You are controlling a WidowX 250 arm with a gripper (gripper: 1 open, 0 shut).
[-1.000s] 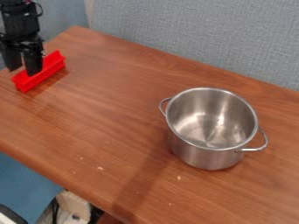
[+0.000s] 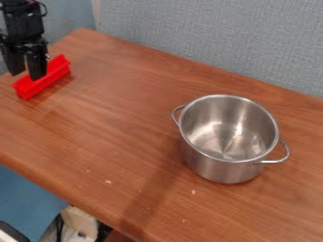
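Observation:
My black gripper point(image 2: 25, 59) is at the upper left edge of the view, over a long red block point(image 2: 45, 81) that lies near the table's left edge. The fingers point down at the block; whether they are open or closed on it is hard to tell. A steel pot point(image 2: 228, 137) with two side handles stands empty on the right part of the table.
The wooden table point(image 2: 127, 113) is bare between the block and the pot. A grey padded wall point(image 2: 202, 38) runs along the back. Past the front left edge is a blue floor with some dark items at the bottom.

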